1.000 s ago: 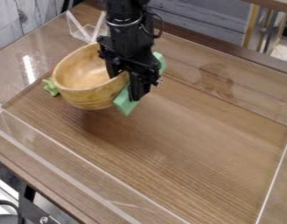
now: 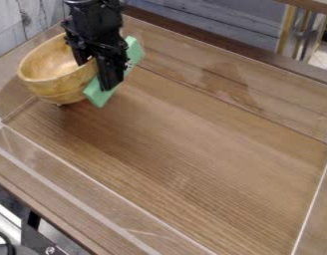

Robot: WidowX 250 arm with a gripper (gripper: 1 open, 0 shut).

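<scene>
My black gripper (image 2: 95, 55) is at the upper left, shut on a wooden bowl (image 2: 49, 78), which is tilted and partly hidden behind it. A green object (image 2: 109, 88) is at the bowl's right side, behind and below the fingers; whether it is in the bowl or held cannot be told.
The wooden table (image 2: 206, 159) is bare across the middle and right. A shelf edge (image 2: 297, 10) runs along the top right, and a pale wall or rim lies at the left.
The gripper, bowl and green object have moved left and up toward the back left corner. The small green item seen at left earlier is no longer visible.
</scene>
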